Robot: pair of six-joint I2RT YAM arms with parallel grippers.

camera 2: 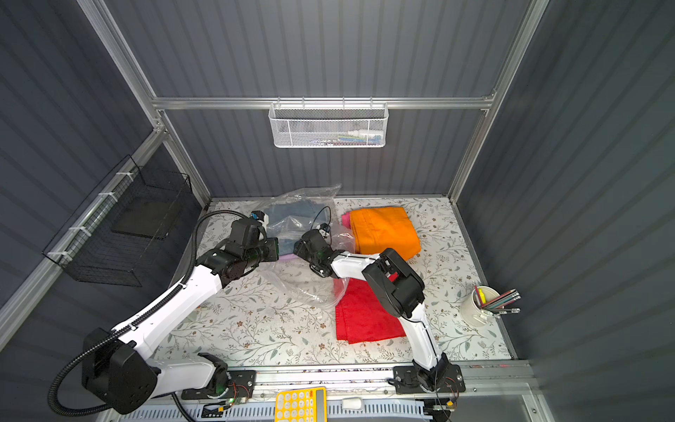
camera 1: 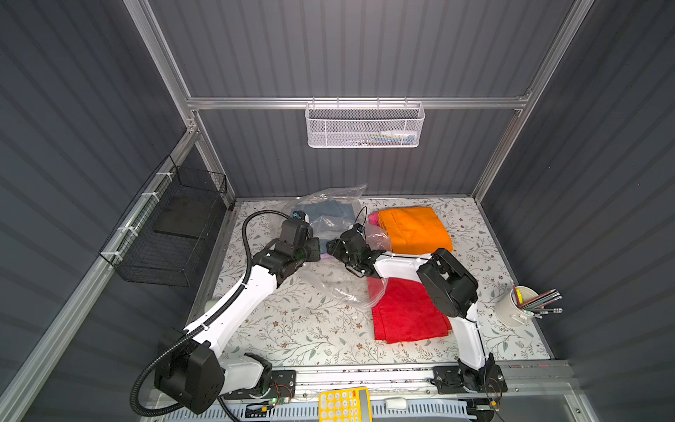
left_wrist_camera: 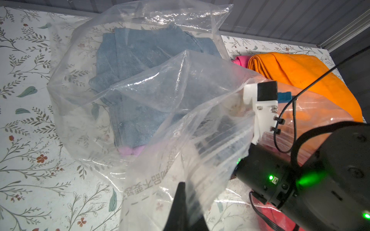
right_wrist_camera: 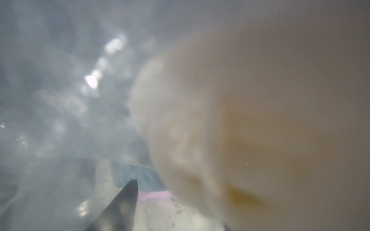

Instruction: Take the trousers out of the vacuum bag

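Note:
The clear vacuum bag (left_wrist_camera: 185,73) lies spread at the back centre, folded blue trousers (left_wrist_camera: 142,50) inside it, a pink edge showing beneath. My left gripper is over the bag's front part, shut, with the plastic at its fingertips; whether any is between them is unclear. My right gripper (camera 2: 302,247) reaches into the bag region from the right. In the right wrist view plastic and a blurred pale shape fill the picture, so its grasp and opening are hard to see.
A folded orange cloth (camera 1: 411,228) lies back right, a red cloth (camera 1: 407,316) front right. A pen cup (camera 1: 513,309) stands at the right edge. A black wire basket (camera 1: 168,232) hangs on the left wall. The front left of the table is clear.

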